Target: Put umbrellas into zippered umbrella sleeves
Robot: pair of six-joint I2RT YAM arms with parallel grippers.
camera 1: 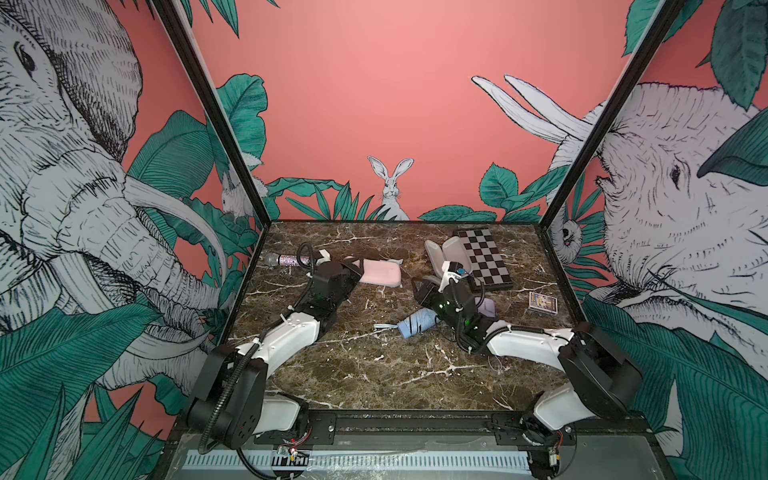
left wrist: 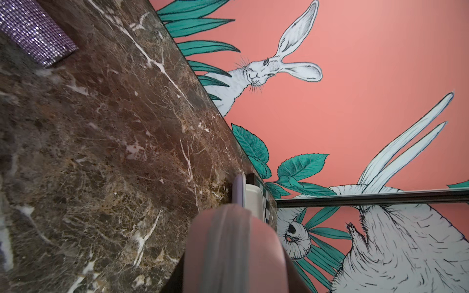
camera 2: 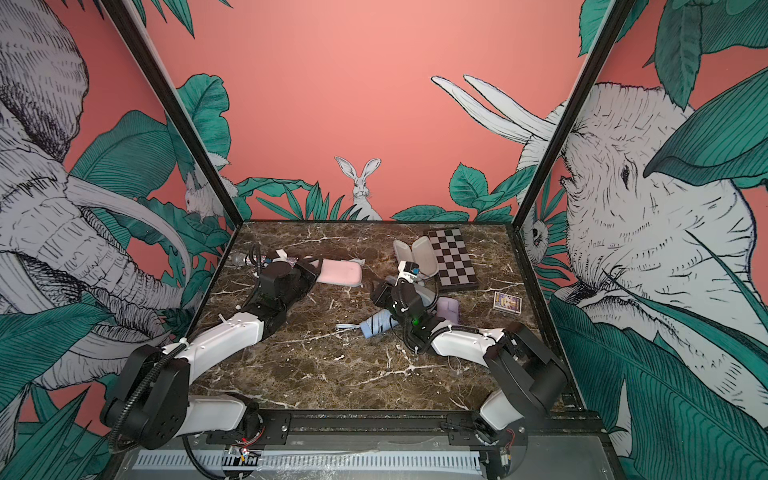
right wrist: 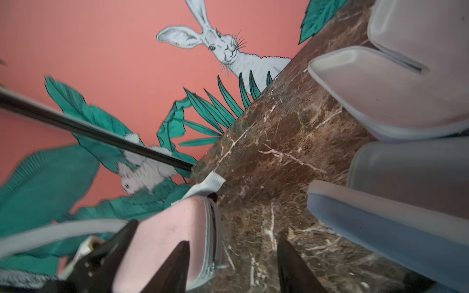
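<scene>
A closed pink zippered sleeve (camera 1: 381, 273) is held at its left end by my left gripper (camera 1: 357, 268), shut on it; its grey zipper band shows at the bottom of the left wrist view. Right of it and clear of the sleeve is my right gripper, its fingers apart and nothing between them. A blue umbrella (camera 1: 417, 322) with a light strap lies beneath the right arm, partly covered. Behind that arm stands an open blue sleeve (right wrist: 386, 227), and farther back an open pale lavender sleeve (camera 1: 448, 257). A small purple umbrella or pouch (camera 1: 485, 306) is partly hidden.
A chessboard (camera 1: 484, 257) lies at the back right, beside the pale sleeve. A card box (camera 1: 543, 301) is near the right edge. At the back left lies a glittery purple cylinder (camera 1: 293, 261). The front of the marble table (camera 1: 384, 372) is clear.
</scene>
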